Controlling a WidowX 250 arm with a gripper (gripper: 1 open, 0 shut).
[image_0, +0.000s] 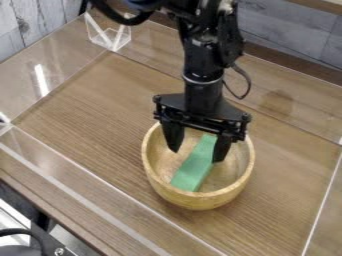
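My black gripper (199, 129) hangs over a pale yellow bowl (191, 194) in the lower middle of the camera view, its fingers open and reaching down inside the rim. A green elongated object (194, 169) lies slanted in the bowl between and below the fingers; its upper end is partly behind the gripper. I cannot tell whether the fingers touch it.
A wooden table (80, 140) surrounds the bowl, with clear room to the left and right. A small clear plastic stand (110, 32) is at the back left. Black cables lie at the lower left edge.
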